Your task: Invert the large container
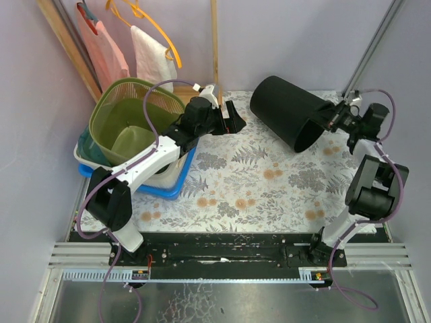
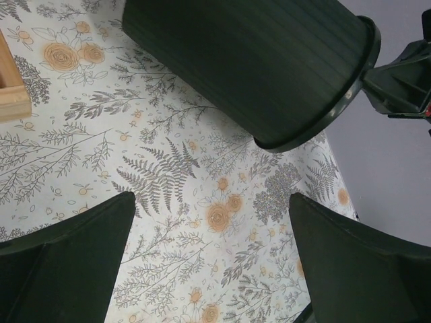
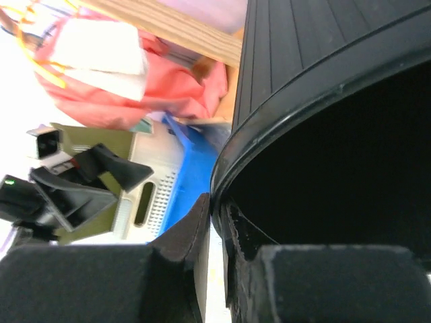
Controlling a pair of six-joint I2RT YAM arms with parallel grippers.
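The large dark cylindrical container (image 1: 279, 108) lies tilted on its side at the back right, its open rim toward the front right. My right gripper (image 1: 326, 118) is shut on that rim; in the right wrist view the rim (image 3: 266, 118) runs between its fingers. My left gripper (image 1: 229, 119) is open over the table left of the container, with nothing between its fingers, and in the left wrist view the container (image 2: 249, 67) is ahead of it.
Nested green, white and blue bins (image 1: 135, 134) fill the left side. Cloths on hangers (image 1: 155, 57) hang at the back left. The middle and front of the patterned table (image 1: 256, 195) are clear.
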